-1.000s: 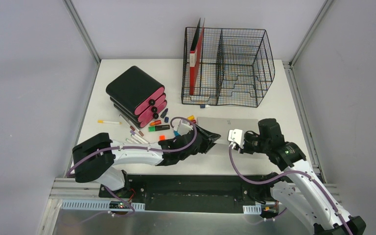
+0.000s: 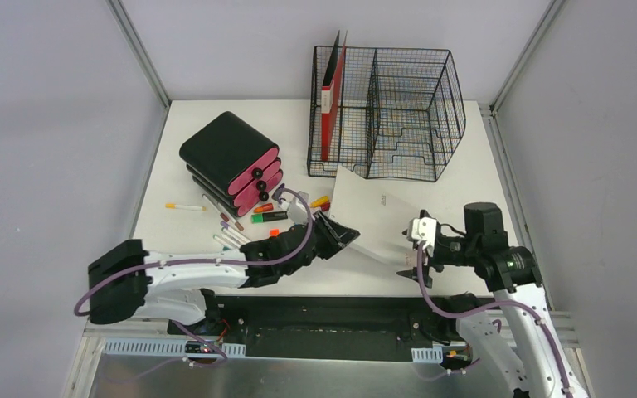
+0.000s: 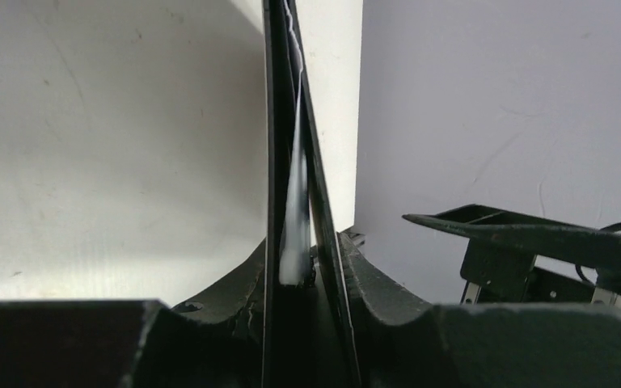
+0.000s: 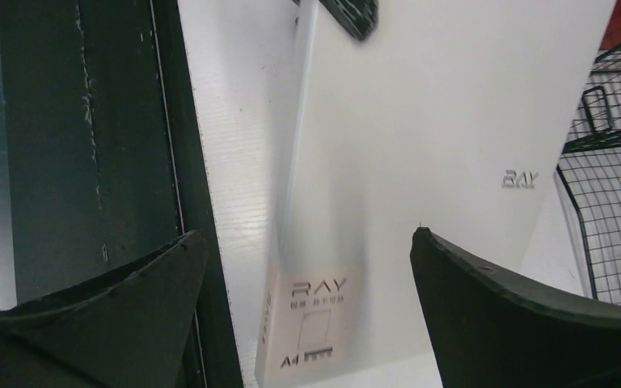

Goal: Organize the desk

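A white A4 pack marked RAY (image 2: 369,215) (image 4: 437,121) is held tilted up off the desk by my left gripper (image 2: 340,234), which is shut on its left edge. In the left wrist view the pack is seen edge-on between the fingers, with a dark board-like edge. My right gripper (image 2: 419,257) stands open at the pack's lower right, its fingers apart in the right wrist view with the pack beyond them.
A wire rack (image 2: 415,116) holds a red folder (image 2: 328,124) at the back. Black-and-pink pouches (image 2: 224,153) lie stacked on the left, with several markers (image 2: 269,217) and pens around them. Bare desk (image 2: 485,182) shows at the right.
My left gripper has moved a little leftward and toward the front, raising and tilting the pack. The right gripper has moved rightward, away from the left one.
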